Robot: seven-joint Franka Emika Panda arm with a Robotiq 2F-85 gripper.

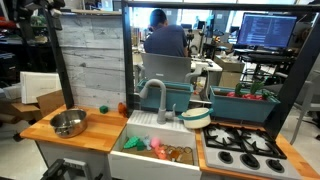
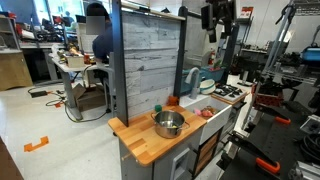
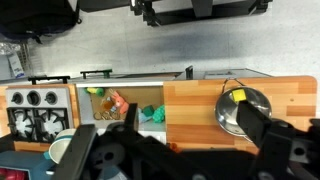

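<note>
My gripper is open, its dark fingers spread wide at the bottom of the wrist view with nothing between them. It hangs high above the toy kitchen; a part of the arm enters exterior view 1 at the upper left. On the wooden counter (image 1: 100, 139) stands a metal pot (image 1: 69, 122). Looking down, the wrist view shows a small yellow thing (image 3: 238, 95) inside the pot (image 3: 252, 102), partly behind a finger. A white sink (image 1: 128, 160) holds several colourful toys, among them a green one (image 1: 131, 142) and a pink one (image 1: 154, 142).
A white stove (image 1: 240, 141) with several black-grated burners lies right of the sink. The grey faucet (image 1: 157, 88) rises behind the basin, near a lidded pale pot (image 1: 195, 118). Teal planters line the back. A wooden panel (image 2: 152, 65) stands upright behind the counter.
</note>
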